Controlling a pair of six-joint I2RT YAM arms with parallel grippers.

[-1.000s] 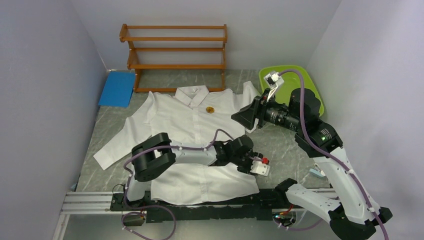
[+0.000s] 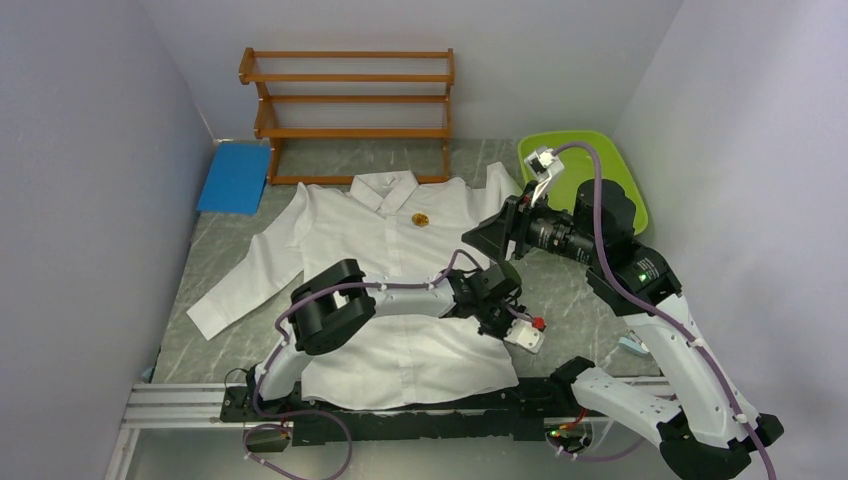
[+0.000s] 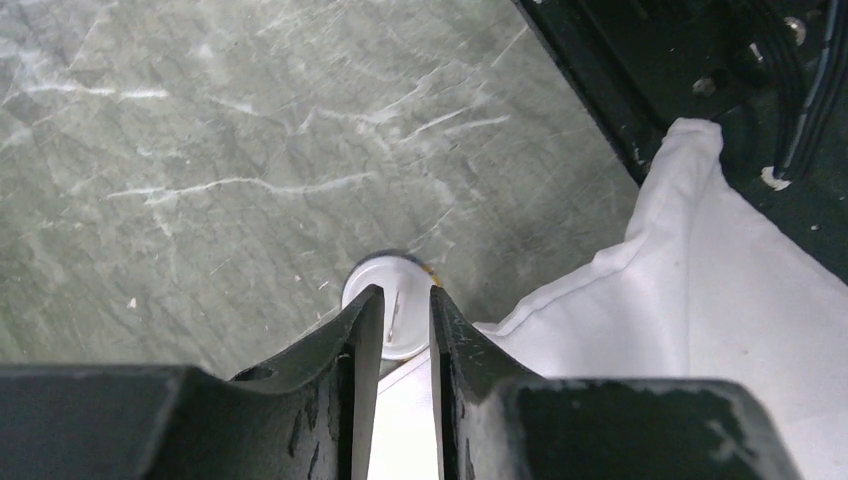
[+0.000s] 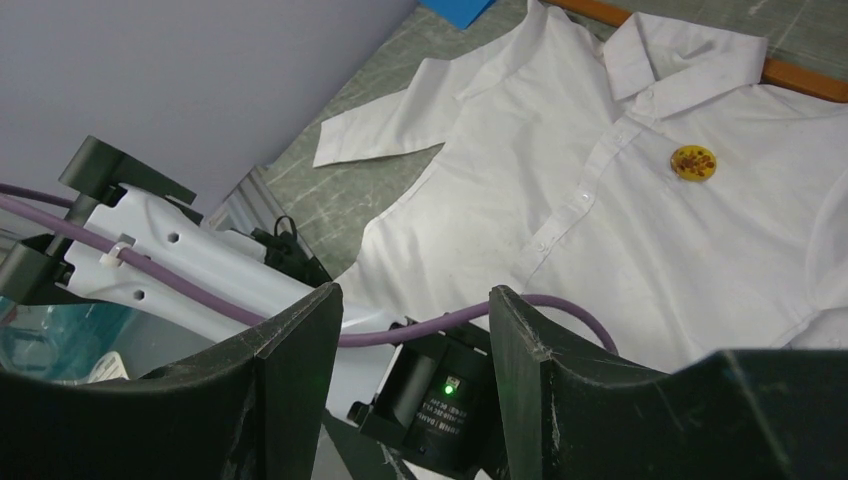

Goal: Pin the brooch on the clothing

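Note:
A round white disc with a thin pin (image 3: 390,315), apparently a brooch back, lies on the marble at the white shirt's edge. The fingertips of my left gripper are over it, slightly open; whether they touch it is unclear. The white shirt (image 2: 350,240) is spread flat, with a yellow round badge (image 2: 420,219) near its collar, also in the right wrist view (image 4: 693,163). My right gripper hangs open and empty above the shirt's right side, over the left arm.
A wooden rack (image 2: 350,133) stands at the back, a blue board (image 2: 233,176) at back left and a green bin (image 2: 625,165) at back right. The left arm crosses the shirt's lower half. Walls close in both sides.
The left arm has shifted right and slightly up in the top view over the last second. The right arm has barely moved; the shirt and badge are unchanged.

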